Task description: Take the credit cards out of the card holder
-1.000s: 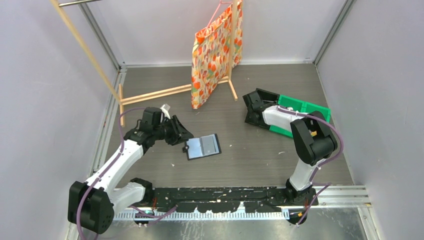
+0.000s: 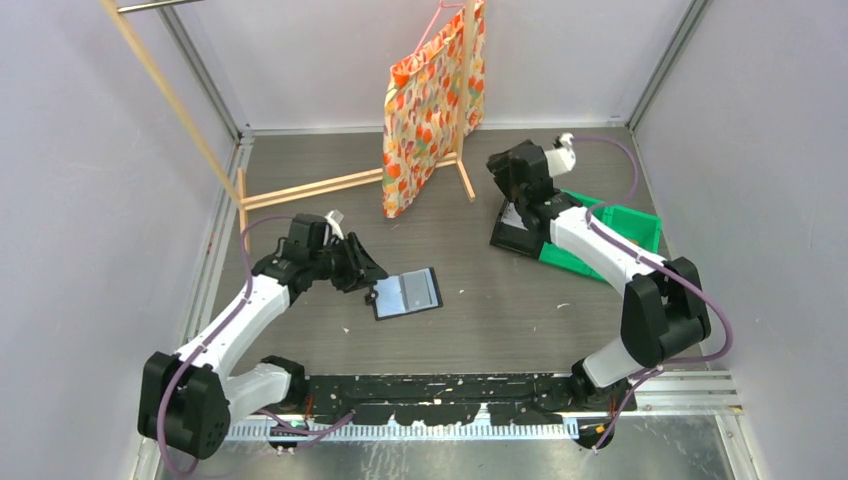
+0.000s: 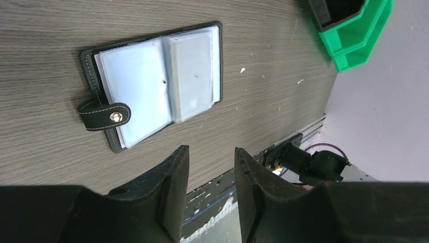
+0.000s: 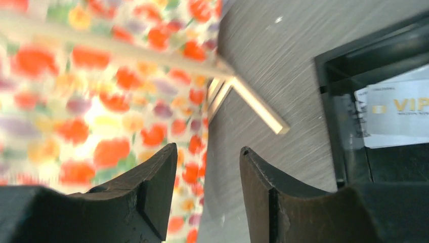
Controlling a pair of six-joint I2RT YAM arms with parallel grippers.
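The open card holder point(image 2: 406, 293) lies flat on the table, with pale card sleeves and a black snap strap point(image 3: 103, 116). My left gripper hangs just beside and above it, part open with nothing between its fingers. My right gripper is raised above the black container point(image 2: 515, 230), open and empty. In that container lies a white card marked VIP point(image 4: 397, 109).
A green divided tray point(image 2: 630, 230) adjoins the black container at right. A wooden rack point(image 2: 310, 190) with a patterned cloth bag point(image 2: 425, 110) stands at the back. The middle of the table is clear.
My right arm has risen and moved back from low over the black container. The left arm and card holder look unchanged.
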